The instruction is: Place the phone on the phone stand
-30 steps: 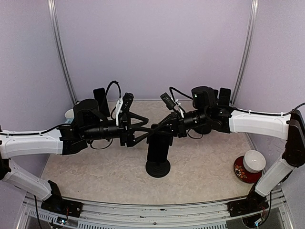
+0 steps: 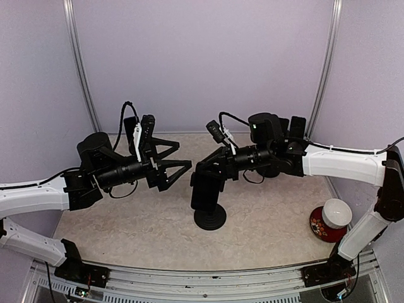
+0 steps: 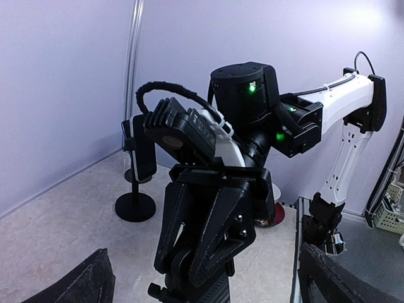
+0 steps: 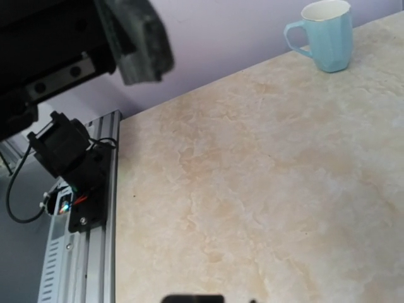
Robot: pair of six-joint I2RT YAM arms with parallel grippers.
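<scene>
A black phone stand stands mid-table with a dark phone upright on it, its top partly behind my right gripper. In the left wrist view, the right gripper is at the top of the stand; whether it touches the phone I cannot tell. My left gripper is open and empty, left of the stand and apart from it.
A red flowered plate with a white bowl sits at the front right. A light blue mug shows in the right wrist view. Another phone on a stand stands at the back.
My left gripper has moved left, away from the stand. The right gripper has shifted slightly left, and the stand's base sits slightly higher in the top view.
</scene>
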